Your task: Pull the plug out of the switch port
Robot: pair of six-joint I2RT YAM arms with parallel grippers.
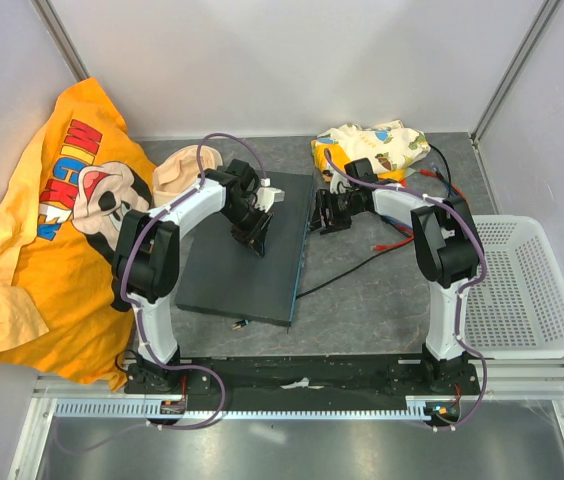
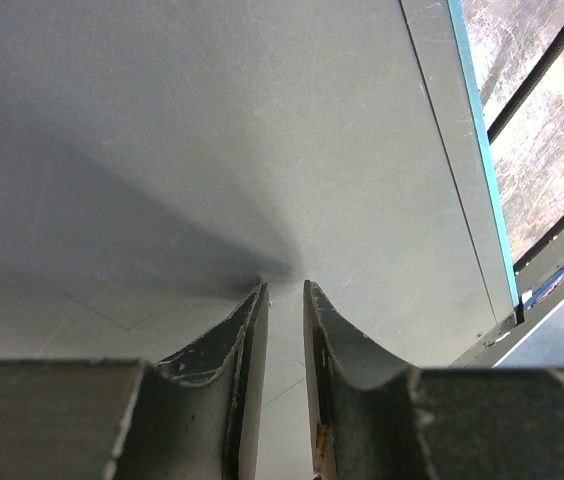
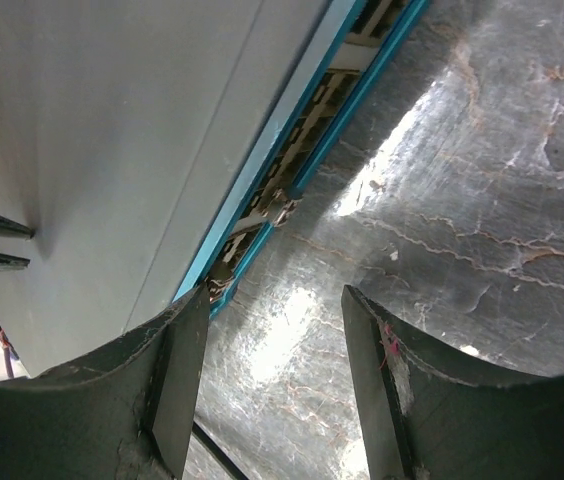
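The dark flat switch [image 1: 232, 280] lies in the middle of the floor. My left gripper [image 1: 260, 250] is over its top, fingertips a little apart with nothing visible between them. My right gripper [image 1: 327, 222] stands open beside the switch's right edge, where the blue-rimmed port strip [image 3: 302, 130] shows small metal pieces in its slots. Its left fingertip is near the lower end of that strip. A black cable [image 1: 352, 272] runs from the switch's right side near the front; I cannot make out its plug.
A white perforated basket [image 1: 522, 300] stands at the right. An orange cloth [image 1: 52, 230] covers the left side. Patterned cloth [image 1: 367, 140] and red and black cables lie at the back right. Bare marble floor [image 1: 372, 320] is clear in front of my right gripper.
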